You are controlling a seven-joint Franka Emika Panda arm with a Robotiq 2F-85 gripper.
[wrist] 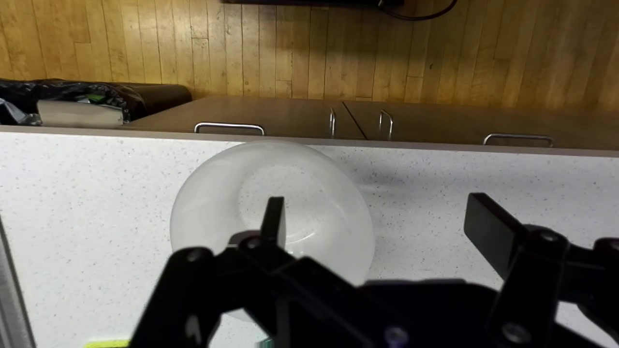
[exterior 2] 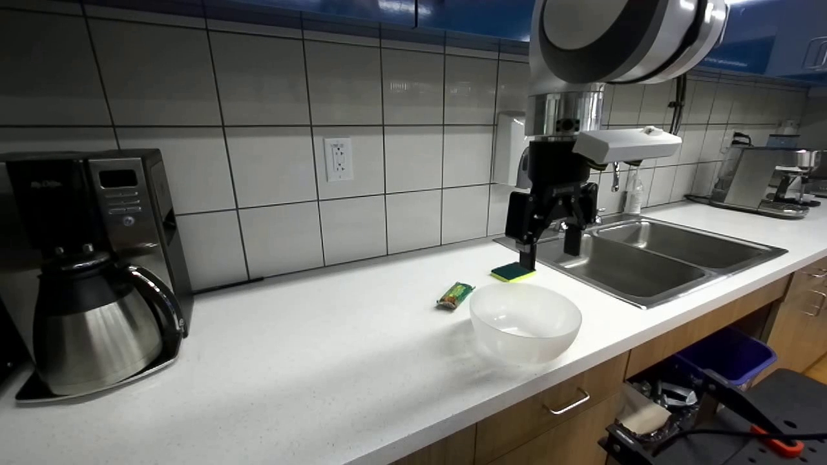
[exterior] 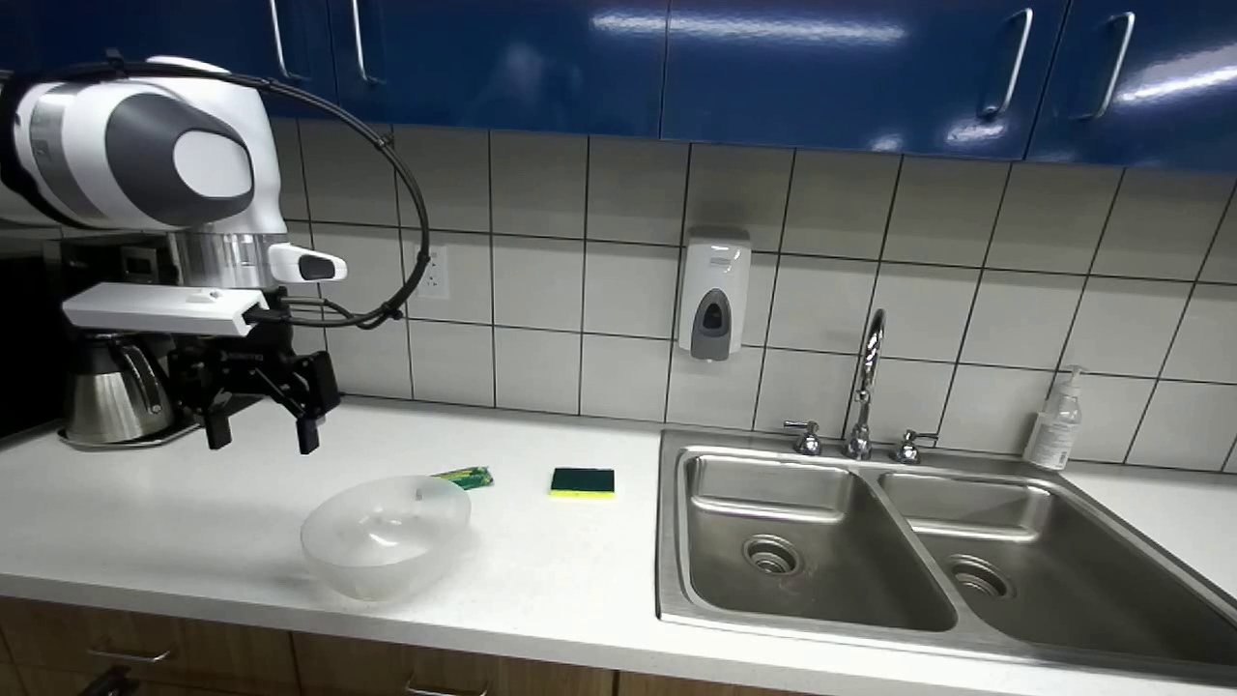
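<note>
My gripper [exterior: 263, 441] hangs open above the counter, its black fingers wide apart with nothing between them. Below it, and to its right in exterior view 1, a frosted translucent bowl [exterior: 386, 538] stands upright and looks empty. From the wrist camera, one finger overlaps the bowl [wrist: 325, 209] while the other is over bare counter. Behind the bowl lies a small green packet [exterior 2: 455, 295], partly hidden by the rim in exterior view 1. A green and yellow sponge [exterior: 582, 482] rests flat between the bowl and the sink.
A double steel sink [exterior: 674, 545] with a faucet [exterior: 865, 383] takes up the right side. On the left stands a coffee maker with a steel carafe [exterior 2: 101, 325]. The bowl is near the counter's front edge. Counter left of the bowl is clear in exterior view 1.
</note>
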